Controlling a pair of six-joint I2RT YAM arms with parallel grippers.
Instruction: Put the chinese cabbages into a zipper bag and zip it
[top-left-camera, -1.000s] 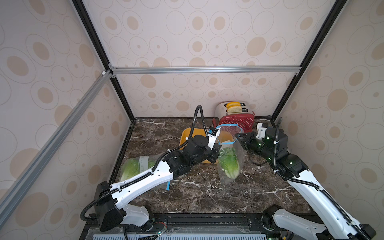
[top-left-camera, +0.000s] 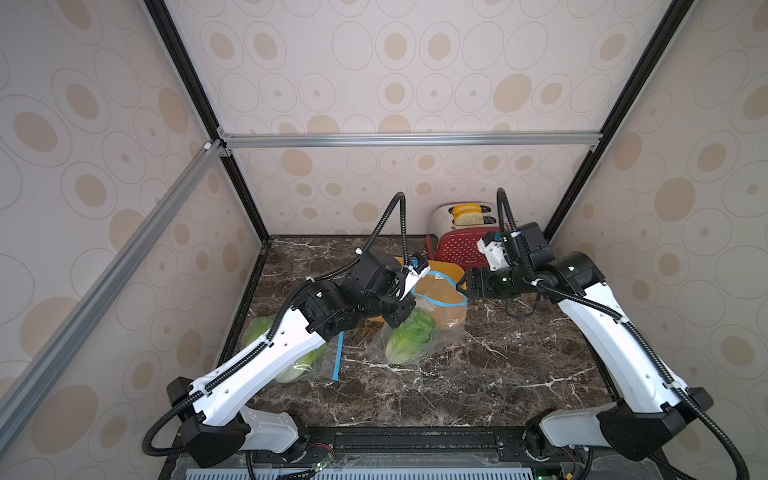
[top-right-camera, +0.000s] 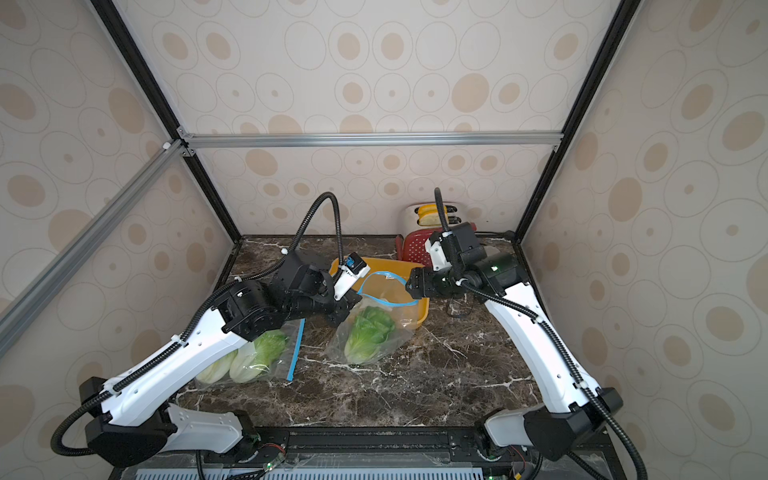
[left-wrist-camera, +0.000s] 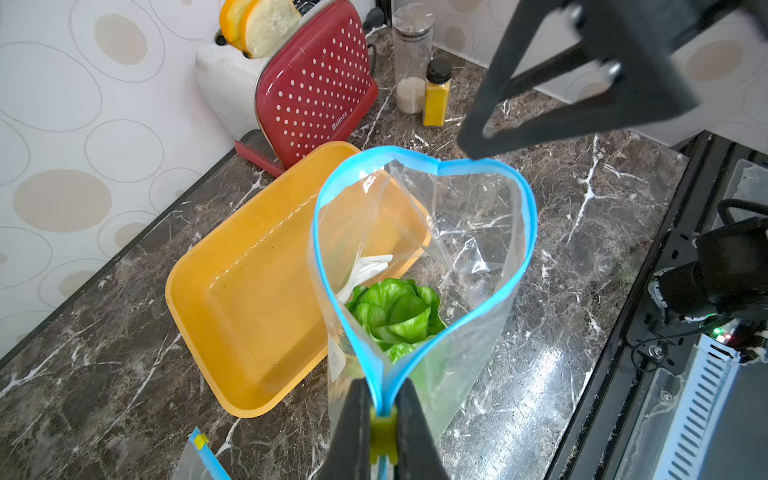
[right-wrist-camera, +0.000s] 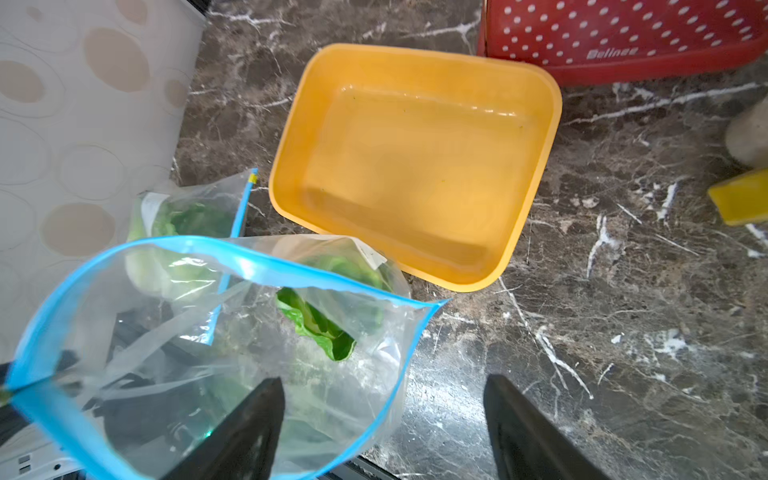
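A clear zipper bag (left-wrist-camera: 472, 264) with a blue zip rim hangs with its mouth wide open, one end of the rim pinched by my left gripper, which is shut on it. Inside, low in the bag, is a green cabbage (top-left-camera: 412, 336). In the right wrist view my right gripper stands open, its fingers (right-wrist-camera: 260, 416) apart, with the bag's near rim corner just beyond the gap. Another clear bag (top-right-camera: 276, 356), holding cabbages, lies on the counter at the left, its blue zip strip facing right.
An empty yellow bin (right-wrist-camera: 424, 160) stands behind the hanging bag. Further back are a red dotted toaster (left-wrist-camera: 320, 88), a yellow bottle (left-wrist-camera: 437, 92) and a clear jar (left-wrist-camera: 413, 56). Dark marble counter (top-left-camera: 512, 376) lies free at the front right.
My left gripper has moved left with the bag and its cabbage. The right gripper has moved left too and no longer reaches the rim's far end; the bag's mouth stays open.
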